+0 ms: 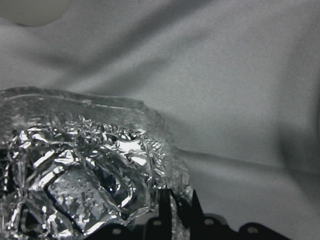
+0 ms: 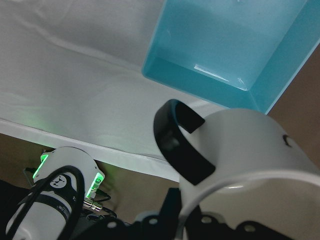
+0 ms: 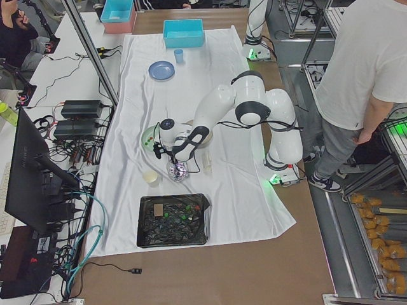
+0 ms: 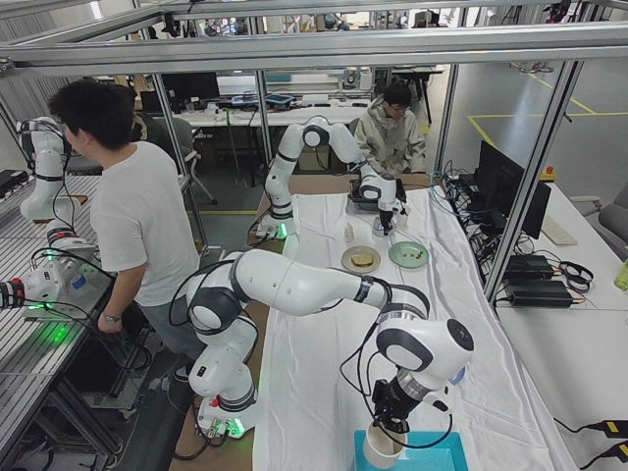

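My left gripper is at a crumpled silver, clear-edged package on the white cloth, its fingers closed on the right edge of the package in the left wrist view. My right gripper is shut on the rim of a white mug with a black handle, held over a turquoise bin. In the right wrist view the mug is tilted beside that bin.
A green plate, a tan plate, a pale cup, a blue cup and a blue plate sit on the cloth. A black tray lies at the near end. A person stands alongside.
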